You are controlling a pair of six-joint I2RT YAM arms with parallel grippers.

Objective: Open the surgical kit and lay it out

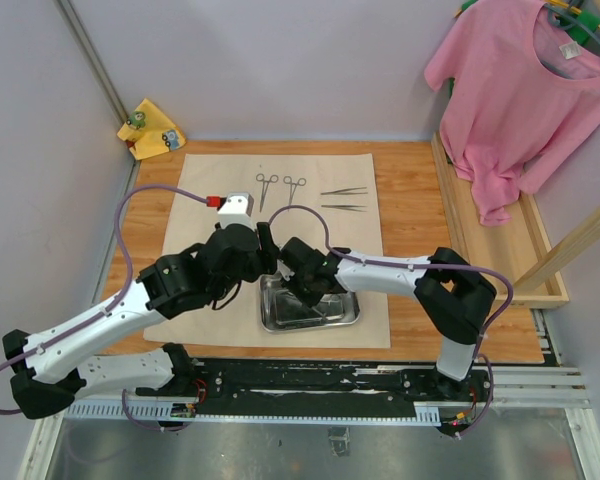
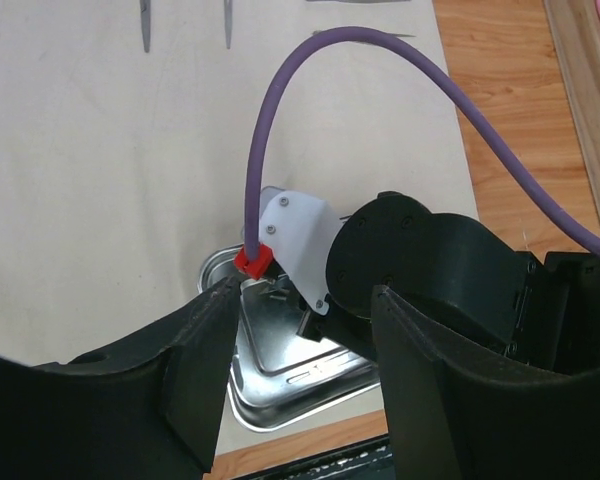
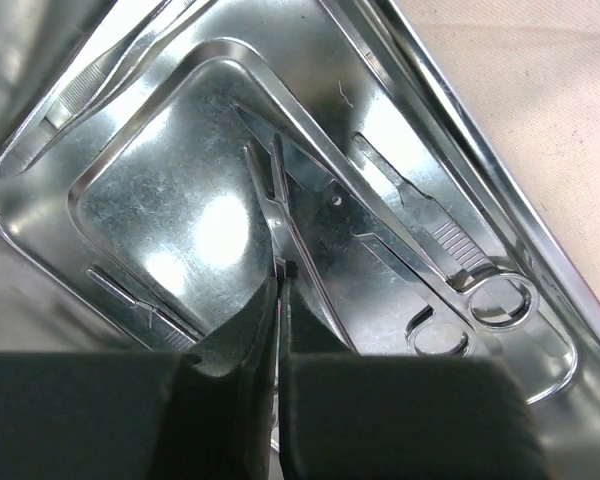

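Note:
The steel tray (image 1: 278, 318) holds several instruments, among them scissors (image 3: 496, 300) and tweezers (image 3: 72, 90). My right gripper is shut over the tray, its tips at a slim forked instrument (image 3: 290, 238); whether it grips it I cannot tell. My left gripper hangs above and left of the tray, fingers apart with nothing seen between them. Two scissor-like instruments (image 1: 265, 183) and two pairs of tweezers (image 1: 344, 191) lie laid out at the back of the cream cloth (image 1: 195, 320).
A pink shirt (image 1: 520, 90) hangs over a wooden box (image 1: 535, 280) at the right. A yellow printed cloth (image 1: 155, 130) lies at the back left. The cloth's left side is largely clear; both arms crowd the tray.

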